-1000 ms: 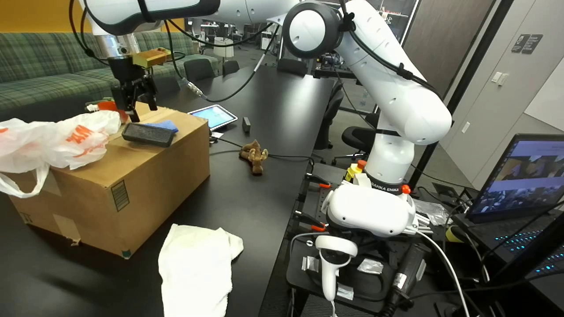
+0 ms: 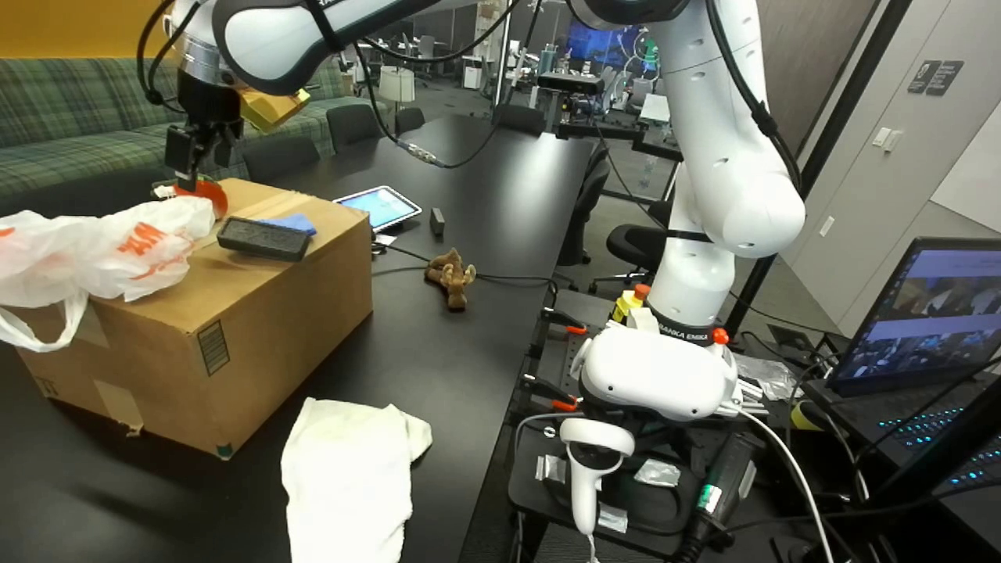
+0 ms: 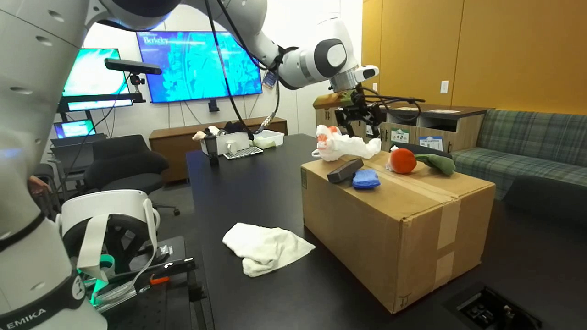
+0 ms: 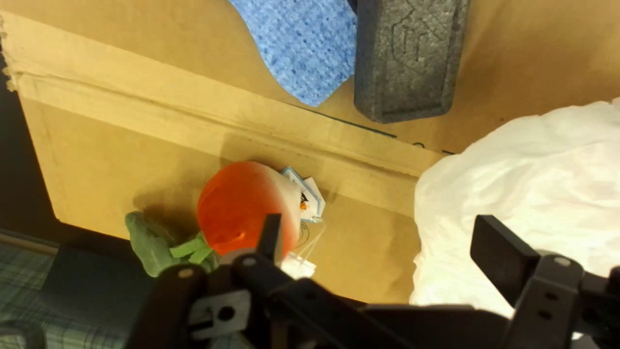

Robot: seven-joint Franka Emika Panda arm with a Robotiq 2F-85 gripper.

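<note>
My gripper is open above the cardboard box (image 2: 281,347), nothing between its fingers. In the wrist view one finger overlaps the edge of an orange-red round object (image 4: 235,203) with a pale side, paper tags and a green part (image 4: 148,244). The other finger is in front of a white plastic bag (image 4: 523,174). Farther up that view lie a blue cloth (image 4: 308,46) and a dark grey block (image 4: 410,64), side by side on the box. Whether a finger touches anything below it, I cannot tell.
A white towel (image 2: 352,478) lies on the dark table beside the box. Beyond it are a brown plush toy (image 2: 452,277), a tablet (image 2: 380,206) and a small dark block (image 2: 437,221). Bare tabletop surrounds the towel.
The arm has reached farther out, carrying the gripper left in exterior view 1, from behind the dark block to beside the orange-red object. The things on the box look unmoved.
</note>
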